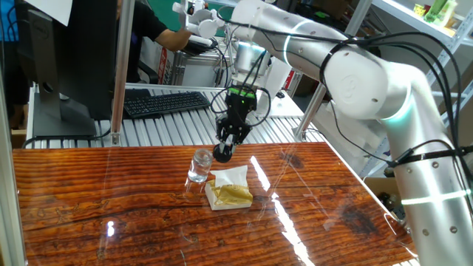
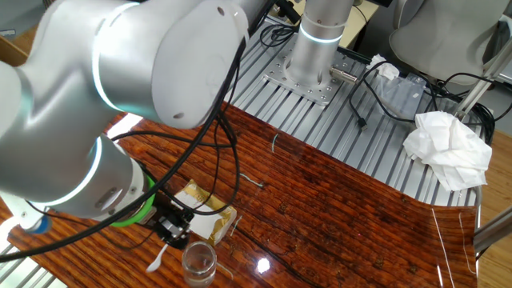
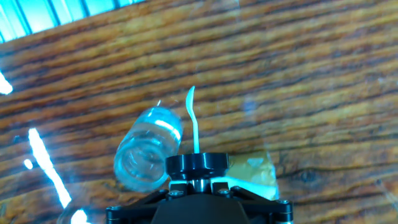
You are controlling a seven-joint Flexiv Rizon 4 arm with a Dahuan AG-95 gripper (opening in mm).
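Note:
Above the table's far edge, my gripper (image 1: 227, 138) points down with its fingers closed around the neck of a black round piece (image 3: 197, 165). A thin pale spoon-like stick (image 3: 193, 118) reaches out beyond that piece in the wrist view; whether the two are joined is hidden. Its pale end (image 2: 158, 258) also shows beside the gripper in exterior view 2. A clear glass jar (image 1: 199, 165) stands upright close by, just left of the black piece in exterior view 1. The tissue pack (image 1: 230, 193), white and gold, lies just to the right of the jar in exterior view 1.
The glossy wooden table (image 1: 111, 196) is mostly bare toward the front. Behind it are metal slats, a keyboard (image 1: 166, 104) and a monitor (image 1: 77, 66). Crumpled white paper (image 2: 448, 150) lies off the tabletop in exterior view 2. Cables hang loosely along the arm.

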